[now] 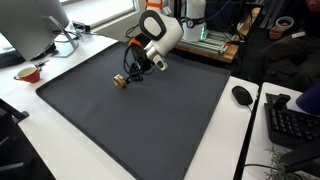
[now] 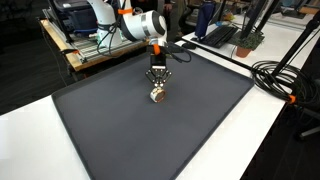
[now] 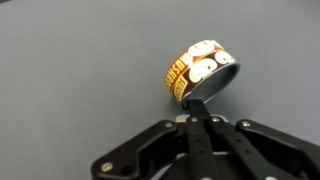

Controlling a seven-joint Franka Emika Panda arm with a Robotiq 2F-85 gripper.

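A short, open-ended ring or cup with a brown, orange and white cartoon pattern (image 3: 196,68) lies on its side on the dark mat; its dark hollow opening shows on the right in the wrist view. The same patterned ring (image 1: 120,81) sits just left of the gripper (image 1: 131,76) in exterior view 1. In exterior view 2 the ring (image 2: 157,95) is right in front of the gripper (image 2: 157,80). My gripper is shut, its fingertips low beside the ring's lower edge, with nothing seen between them. Whether they touch the ring is hard to tell.
The dark mat (image 1: 140,125) is clear in front of and around the ring. A red cup (image 1: 29,74) stands far left on the white table. Past the mat on the right are a computer mouse (image 1: 241,96) and a keyboard (image 1: 291,125). Coiled black cables (image 2: 280,78) lie beyond the mat.
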